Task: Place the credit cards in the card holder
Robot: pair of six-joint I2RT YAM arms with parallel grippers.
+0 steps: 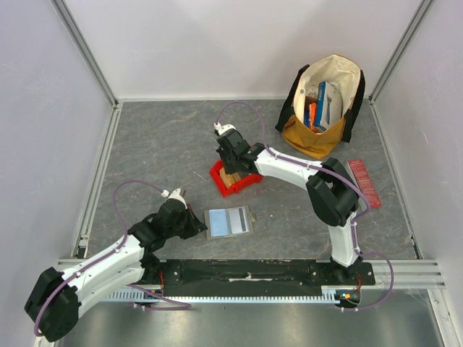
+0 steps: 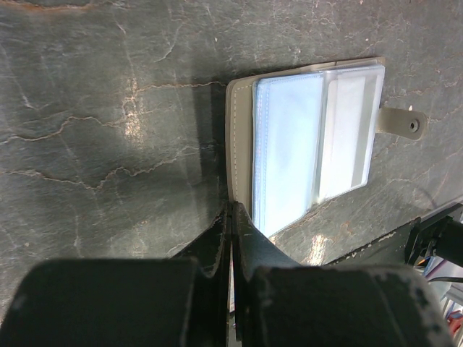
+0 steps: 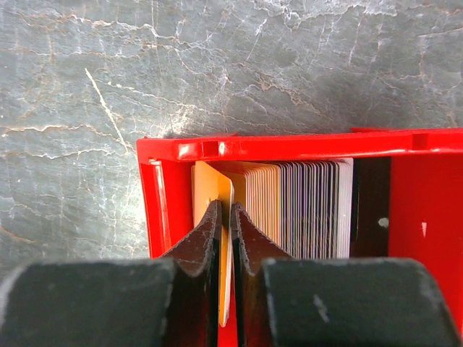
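Observation:
Inside the red box (image 3: 289, 147), a row of cards (image 3: 311, 206) stands on edge. An orange card (image 3: 207, 189) leans at the row's left end. My right gripper reaches down there, its fingers close together on either side of that card's edge; whether they press on it is unclear. The card holder (image 2: 288, 144) lies flat and unfolded, with a clear sleeve over a light-blue panel and a snap tab on its right. My left gripper is shut, nothing showing between its fingertips, at the holder's lower left edge.
An open tan-and-black bag (image 1: 318, 108) with books stands at the back right. A red-and-white box (image 1: 364, 184) lies along the right side. Bare grey table (image 1: 155, 144) stretches across the left and back.

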